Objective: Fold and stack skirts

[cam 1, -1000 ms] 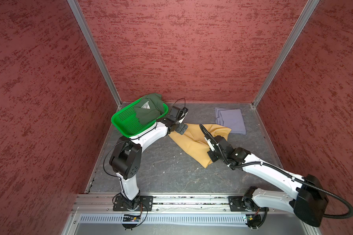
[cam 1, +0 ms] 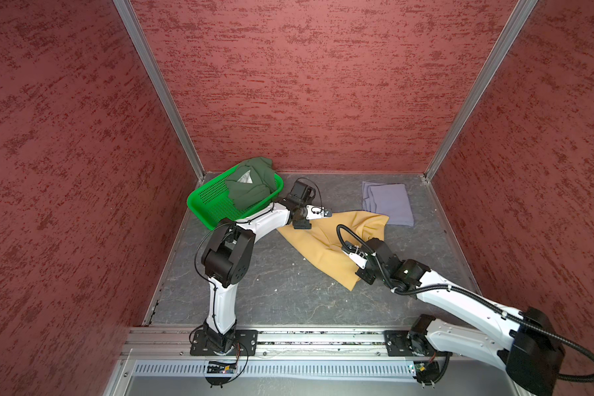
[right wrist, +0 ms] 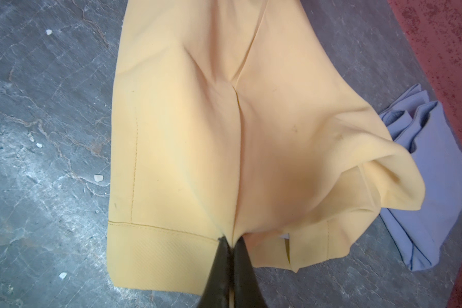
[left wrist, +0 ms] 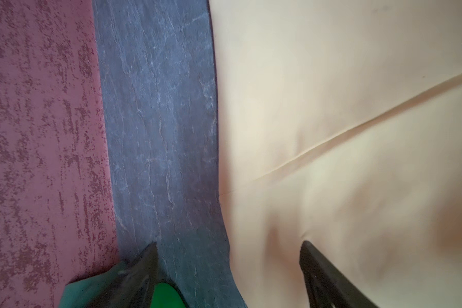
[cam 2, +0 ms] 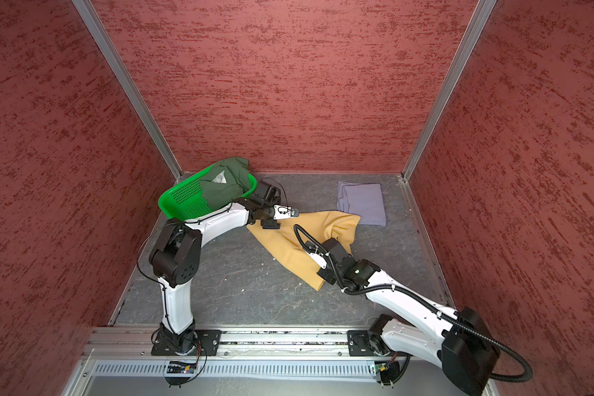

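Observation:
The yellow skirt [cam 1: 323,243] lies spread at a slant across the middle of the table. My left gripper is over its far-left end with its fingers [left wrist: 326,282] apart; in the left wrist view the skirt's edge runs through the gap, and nothing is pinched. At the near-right end my right gripper is shut on the yellow fabric, which gathers into a crease at the fingertips. A folded lavender skirt [cam 1: 392,203] rests flat at the back right. Dark green cloth [cam 1: 252,181] hangs over the green basket.
The green basket [cam 1: 211,204] stands at the back left, close beside the left arm. Bare grey table [cam 1: 257,297] shows in front of the yellow skirt. Red walls close off the back and sides.
My right gripper has moved toward the front and slightly right, drawing the skirt's near corner with it. The left gripper has turned and come slightly nearer the front over the skirt's far-left end.

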